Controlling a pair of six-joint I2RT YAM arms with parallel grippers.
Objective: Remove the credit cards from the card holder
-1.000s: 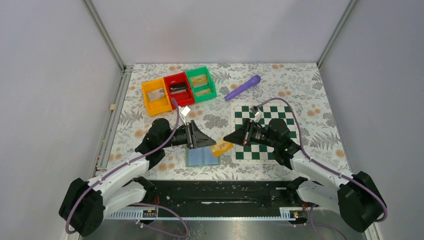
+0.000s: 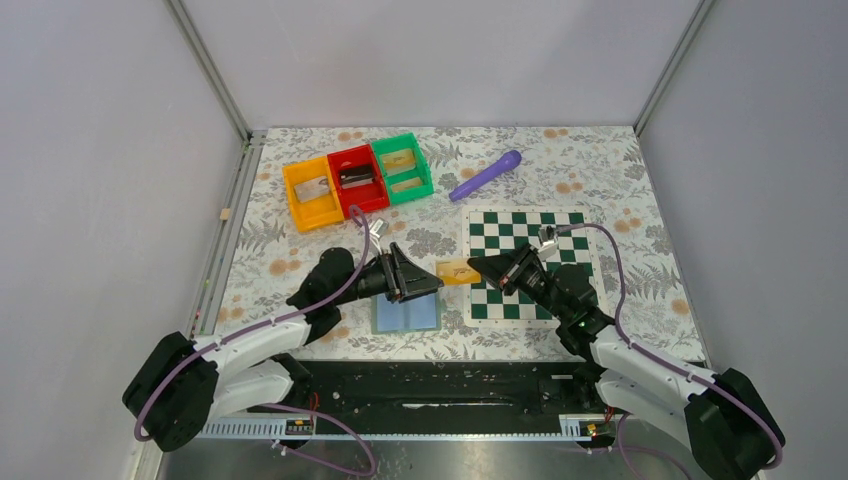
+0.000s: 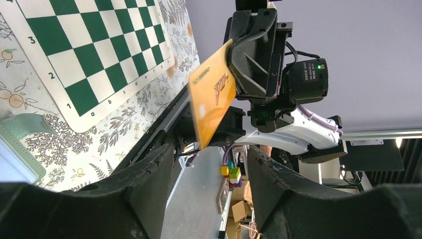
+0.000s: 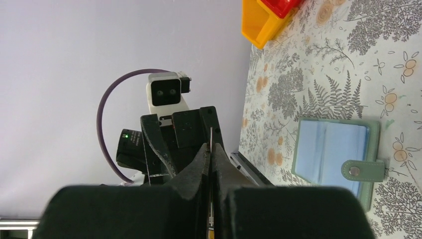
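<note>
An orange card (image 3: 213, 92) is pinched in my right gripper (image 2: 475, 269), which is shut on one end of it. In the right wrist view the card shows only as a thin edge between the fingers. Facing its free end is my left gripper (image 2: 436, 279), fingers apart; in the left wrist view, its fingertips (image 3: 158, 162) stand wide with the card beyond and above them. Below the left gripper the green-edged card holder (image 2: 407, 313) lies on the table, its pale blue inside and snap strap (image 4: 366, 171) visible in the right wrist view.
Yellow (image 2: 313, 194), red (image 2: 357, 180) and green (image 2: 403, 168) bins stand at the back left, with flat items inside. A purple microphone-shaped object (image 2: 486, 176) lies at the back. A green and white checkerboard (image 2: 500, 308) lies under the right arm.
The right gripper has moved slightly right with the card, which has turned closer to level. My left gripper has shifted right and a little forward, towards the card's free end.
</note>
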